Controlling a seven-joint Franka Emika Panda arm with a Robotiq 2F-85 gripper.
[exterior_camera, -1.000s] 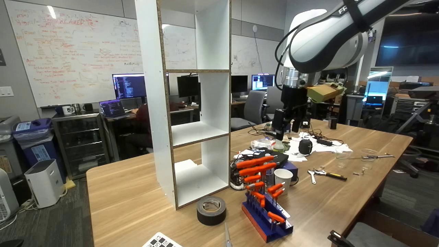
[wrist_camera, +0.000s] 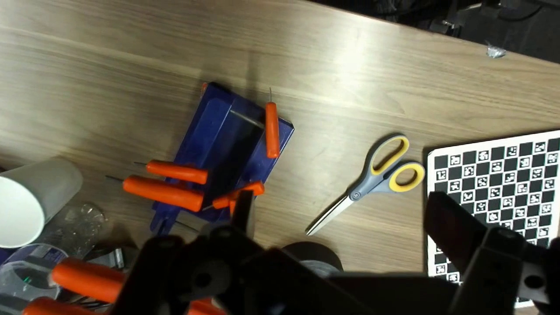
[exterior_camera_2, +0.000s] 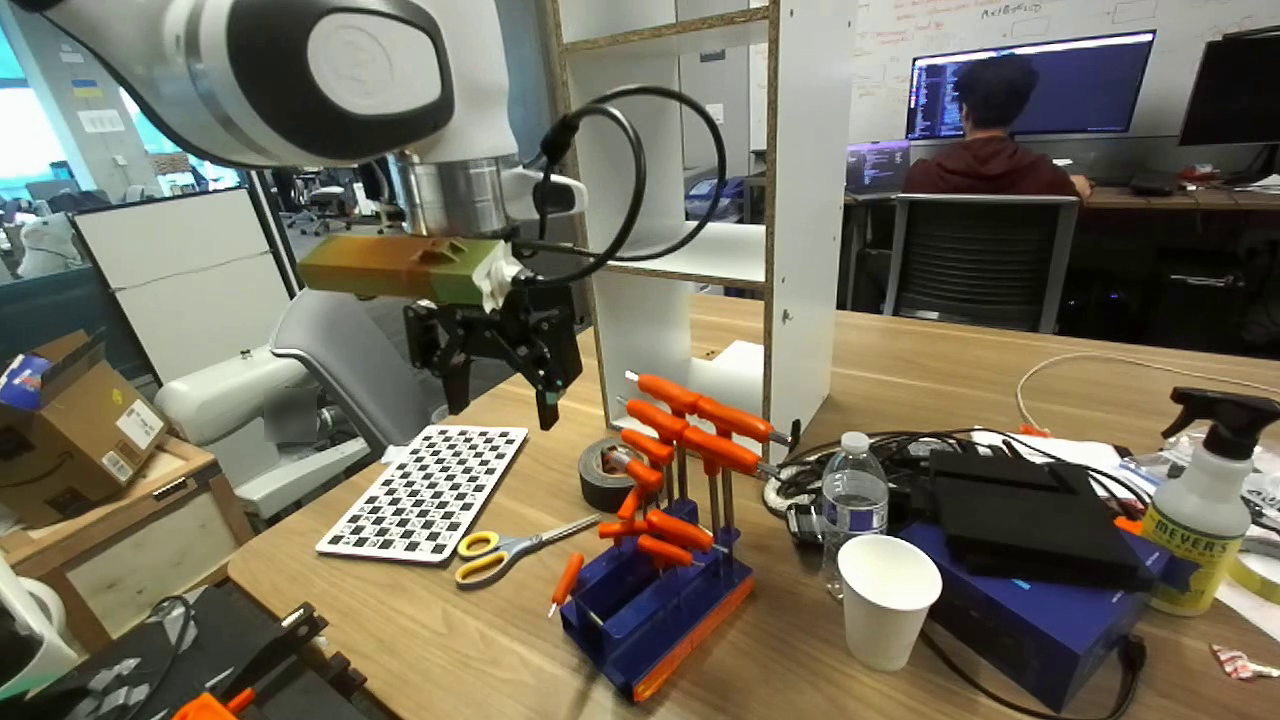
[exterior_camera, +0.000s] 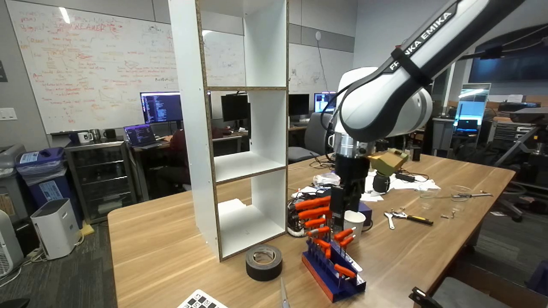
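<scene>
My gripper (exterior_camera_2: pixel 501 408) hangs open above the table with empty space between its fingers. Seen from the wrist, the scissors (wrist_camera: pixel 362 190) with grey and yellow handles lie on the wood far below, in the gap of the open gripper. The blue tool stand (wrist_camera: pixel 210 131) is just to one side, holding several orange-handled hex keys (exterior_camera_2: pixel 726 450). A roll of dark tape (exterior_camera: pixel 264 262) rests near the foot of the shelf; the wrist view shows only part of it behind the gripper. On the scissors' other side is a flat checkered board (exterior_camera_2: pixel 429 494).
A tall white shelf (exterior_camera: pixel 251 231) stands beside the tape. Around the stand are a paper cup (exterior_camera_2: pixel 885 606), a water bottle (exterior_camera_2: pixel 854 498) and a blue box (exterior_camera_2: pixel 1044 636) with a black device on it. Bare wood lies along the near edge (wrist_camera: pixel 336 63).
In exterior view 1 the arm and gripper have come down and shifted left, now overlapping the area behind the hex keys. The table objects look unmoved.
</scene>
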